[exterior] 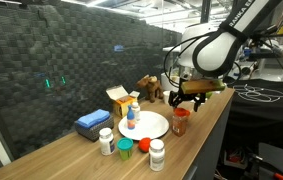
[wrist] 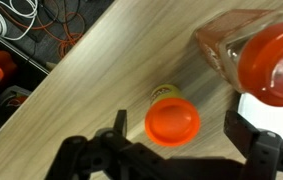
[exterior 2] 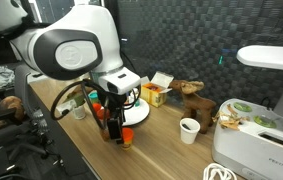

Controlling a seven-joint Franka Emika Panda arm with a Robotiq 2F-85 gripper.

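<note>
My gripper is open, with its two dark fingers spread wide. Beneath it in the wrist view, a small bottle with an orange cap point(wrist: 172, 122) stands on the wooden table and appears between the fingers. Exterior view 2 shows this orange-topped bottle point(exterior 2: 128, 136) close beside the gripper point(exterior 2: 116, 127). A larger clear jar with a red-orange lid point(wrist: 276, 65) is at the upper right of the wrist view. From exterior view 1, the jar point(exterior: 179, 126) stands just below the gripper point(exterior: 189, 101) and largely hides the small bottle.
Behind the jar lies a white plate point(exterior: 156, 126) with a small bottle point(exterior: 131, 121). Several jars and cups, including a green one point(exterior: 125, 149), stand to the left. A brown toy animal point(exterior 2: 194, 100) and white mug point(exterior 2: 189, 130) are farther back. Cables lie off the table.
</note>
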